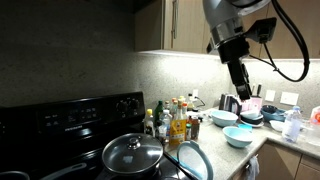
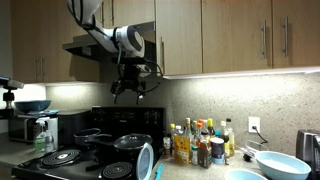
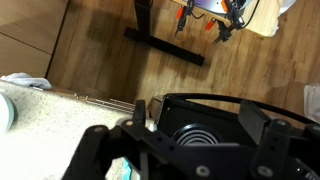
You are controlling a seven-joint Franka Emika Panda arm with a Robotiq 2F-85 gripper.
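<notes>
My gripper [image 2: 127, 98] hangs high above the stove in exterior view 2, pointing down, its fingers open with nothing between them. In exterior view 1 the gripper's dark fingers [image 1: 240, 84] show against the back wall, well above the counter. A pot with a glass lid [image 1: 132, 155] sits on the black stove [image 1: 70, 130], clear of the gripper. Beside it leans a pale round disc [image 1: 195, 158]. In the wrist view, the fingers rise from the bottom over the black stove edge and the wooden floor [image 3: 170, 70].
Several bottles [image 2: 205, 145] crowd the counter right of the stove. Blue bowls [image 2: 282, 165] stand farther right. Wooden cabinets [image 2: 205, 38] hang above the counter, close to the arm. In the wrist view a dark stand [image 3: 165, 45] is on the floor.
</notes>
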